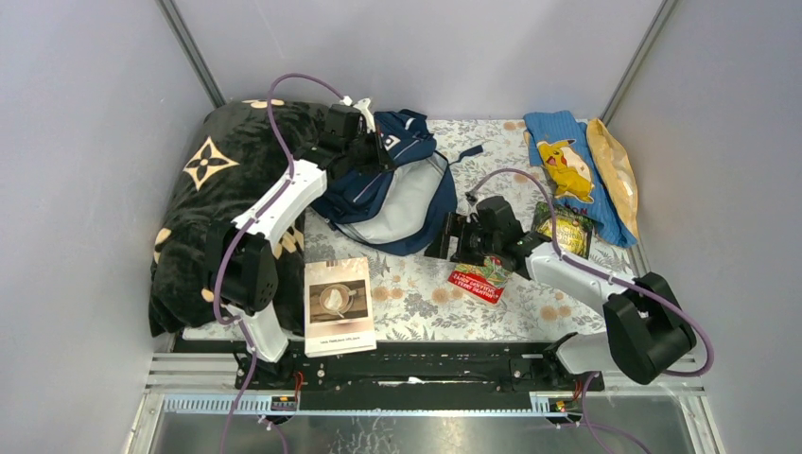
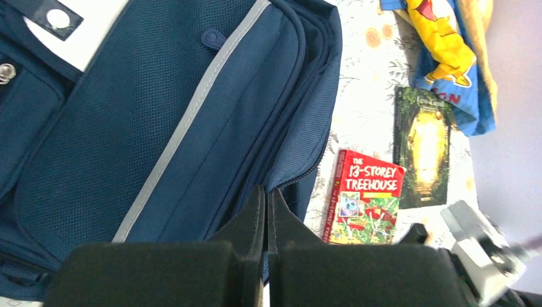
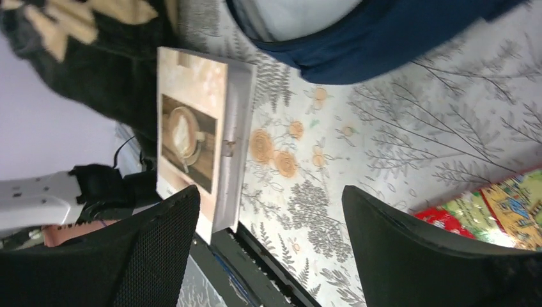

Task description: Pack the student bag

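Observation:
The navy backpack (image 1: 435, 218) lies on the floral surface with its grey lining showing; in the left wrist view its fabric (image 2: 128, 128) fills much of the frame. My left gripper (image 1: 381, 159) is over the bag's upper part, its fingertips shut at the folded zip edge; whether cloth is between them is unclear. My right gripper (image 1: 443, 244) stands open right of the bag, above the red "13-Storey Treehouse" book (image 2: 364, 192). A green-and-gold book (image 2: 422, 147) lies to its right. A thick book with a coffee picture (image 1: 338, 301) lies at the front left.
A dark patterned cushion (image 1: 217, 180) fills the left side. A blue Pikachu item (image 1: 567, 170) and a tan item (image 1: 615, 170) lie at the back right, beside the wall. Floral surface is clear between the two front books.

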